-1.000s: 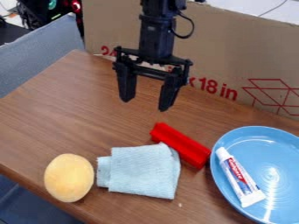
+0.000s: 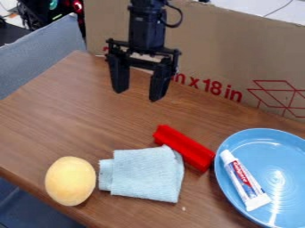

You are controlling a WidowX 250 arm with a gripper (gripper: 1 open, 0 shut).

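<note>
My black gripper [image 2: 139, 81] hangs open above the back of the wooden table, nothing between its fingers. Below it and to the right, a red block-shaped bar lies beside a folded light blue cloth [image 2: 141, 176]. A yellow rounded object [image 2: 70, 181] sits at the front left of the cloth. A white toothpaste tube [image 2: 243, 180] lies on a blue plate [image 2: 279, 167] at the right.
A cardboard box [image 2: 252, 69] stands along the back edge. A grey padded surface [image 2: 36, 64] borders the table on the left. The back left and back middle of the table [image 2: 66, 111] are bare.
Compared with a second ago, my gripper has moved left and somewhat up. The objects on the table have stayed put.
</note>
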